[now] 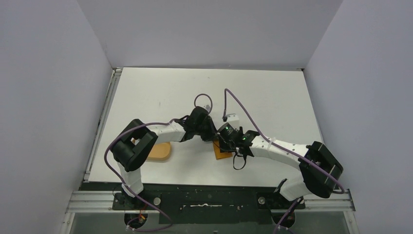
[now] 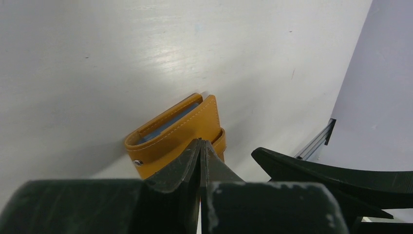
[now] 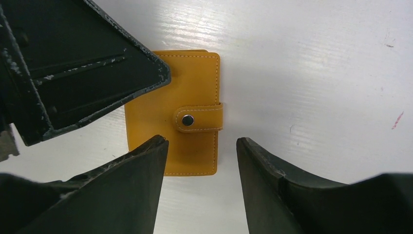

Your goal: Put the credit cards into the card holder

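The tan leather card holder (image 1: 223, 155) lies on the table between my two arms, partly covered by the grippers in the top view. Its strap with a dark snap crosses one face in the right wrist view. In the left wrist view, a greyish strip shows inside the slot along the holder's (image 2: 175, 131) upper edge. My left gripper is shut over the holder, nothing visible between its fingertips. Part open, my right gripper has its fingertips spaced around the holder's right side, not closed on it. No credit card can be made out clearly.
A tan tray (image 1: 159, 151) sits at the left, largely hidden beneath the left arm. Both grippers are very close together over the holder. The back of the white table (image 1: 170, 87) is clear.
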